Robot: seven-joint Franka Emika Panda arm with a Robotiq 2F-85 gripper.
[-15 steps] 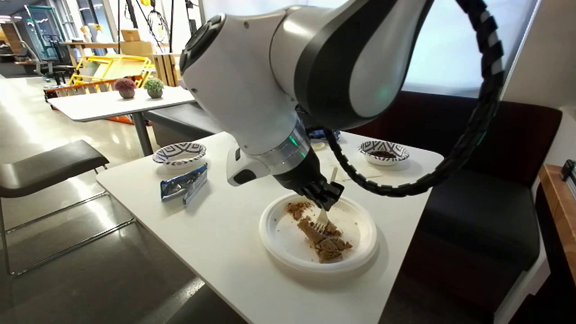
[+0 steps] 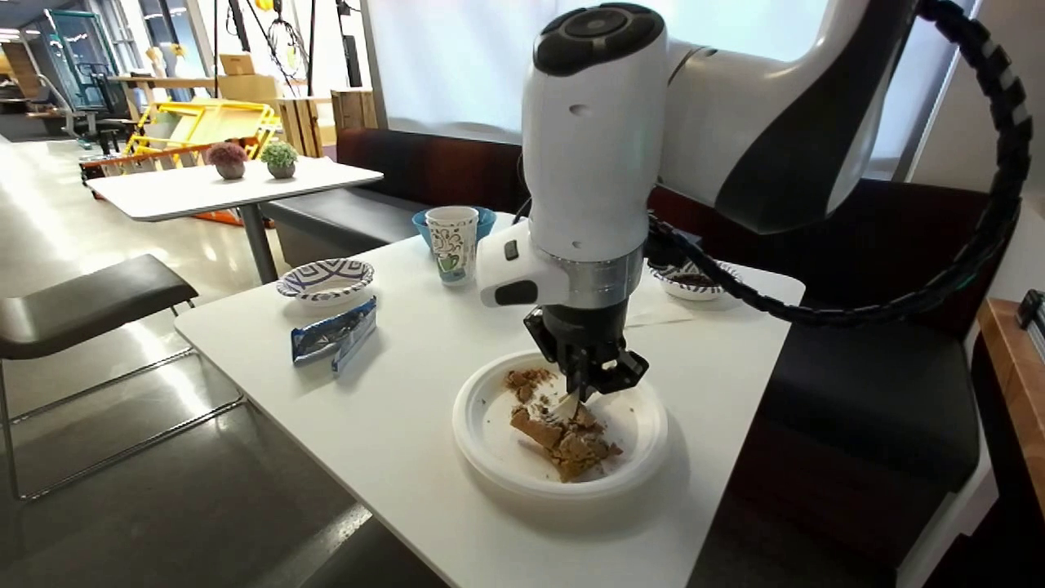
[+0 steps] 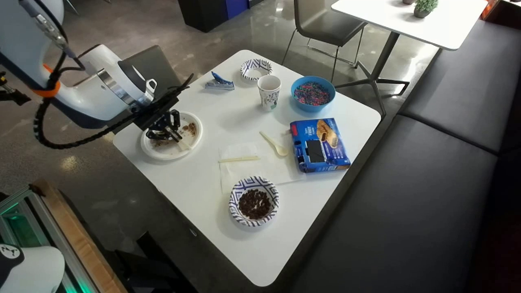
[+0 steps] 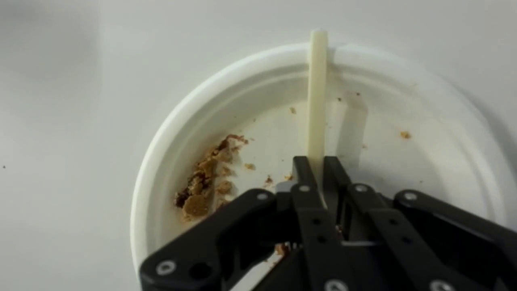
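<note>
My gripper is shut on a pale plastic fork, whose handle reaches past the fingers toward the plate's rim in the wrist view. In exterior view 1 the fork's head points down at a broken brown pastry; whether the tines touch it is hard to tell. Beneath the gripper lies a round white plate, with crumbs gathered along one side. The black gripper hides most of the pastry in the wrist view.
A blue stapler-like wrapper, patterned bowl, paper cup and blue bowl stand on the table's far side. A blue box, spoon and bowl of dark bits lie farther from the plate.
The arm has swung from a slant to nearly upright over the plate, the fork still in the gripper. The plate and its pastry have shifted slightly left in exterior view 1.
</note>
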